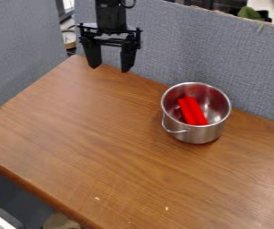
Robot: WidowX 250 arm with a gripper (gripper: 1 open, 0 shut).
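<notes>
A stainless steel pot (196,132) with a wire handle stands on the right side of the wooden table. Inside it rests a red object (191,111), long and slanted. My black gripper (111,59) hangs at the back left, above the table near the rear grey wall and well apart from the pot. Its two fingers are spread wide, and nothing shows between them.
Grey padded walls (194,49) border the back and left of the table (98,148). The left and front of the tabletop are bare. A small light object lies off the table at the lower left, too cropped to identify.
</notes>
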